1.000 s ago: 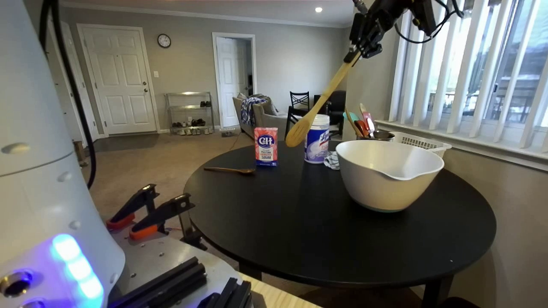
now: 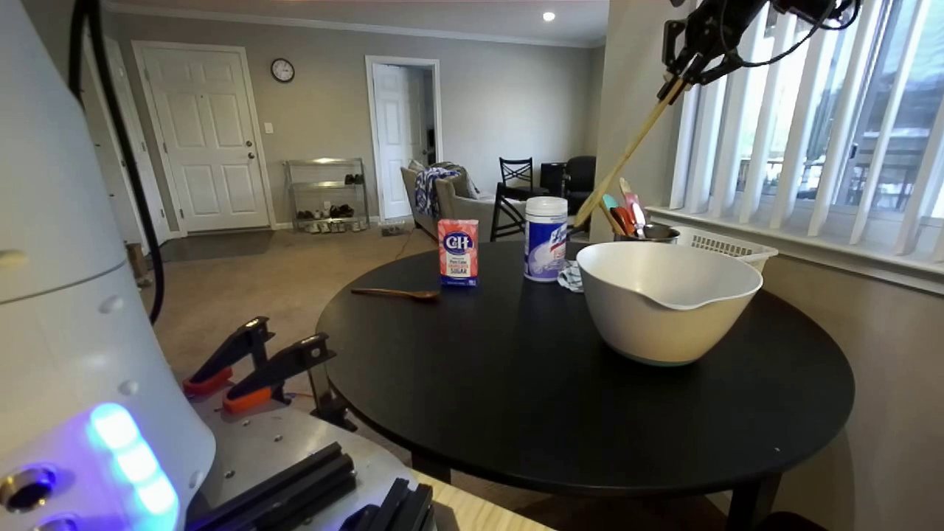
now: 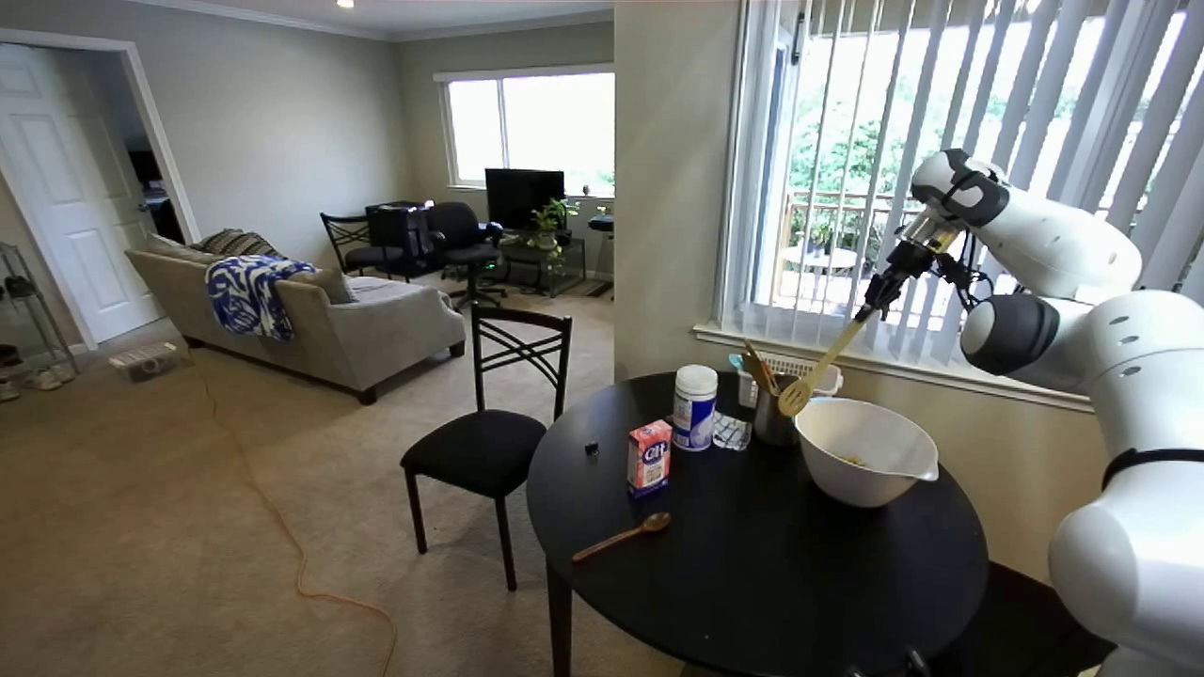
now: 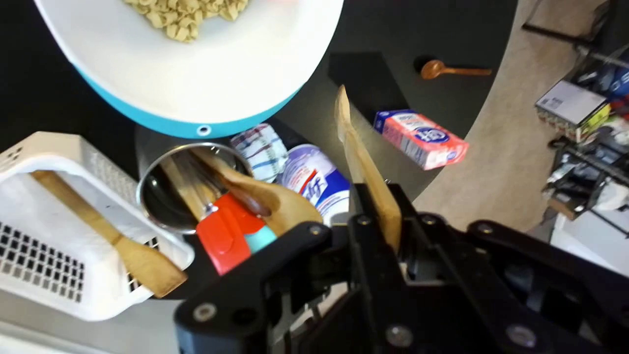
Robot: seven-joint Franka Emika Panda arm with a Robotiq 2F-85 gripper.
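My gripper [image 2: 672, 87] is shut on the handle of a light wooden spoon [image 2: 617, 168], high above the back of the round black table. In exterior view 2 the spoon's slotted head [image 3: 797, 395] slants down in front of the metal utensil pot [image 3: 774, 422]; whether it touches anything there, I cannot tell. The wrist view shows the spoon [image 4: 366, 168] edge-on, running out from between the fingers. A white mixing bowl [image 3: 866, 480] with pasta [image 4: 177, 17] inside stands near the pot, which holds a wooden spoon, a red utensil and others.
Beside the pot are a white wipes canister [image 2: 545, 239], a checked cloth [image 3: 731, 432] and a white basket [image 4: 109, 168] holding a wooden spatula [image 4: 144, 259]. A sugar box [image 2: 458, 252] and a small brown spoon [image 2: 398, 293] lie farther left. The table's front is clear.
In exterior view 1 my gripper has moved right and slightly up with the spoon. The spoon's head has passed from left of the canister to its right, near the utensils.
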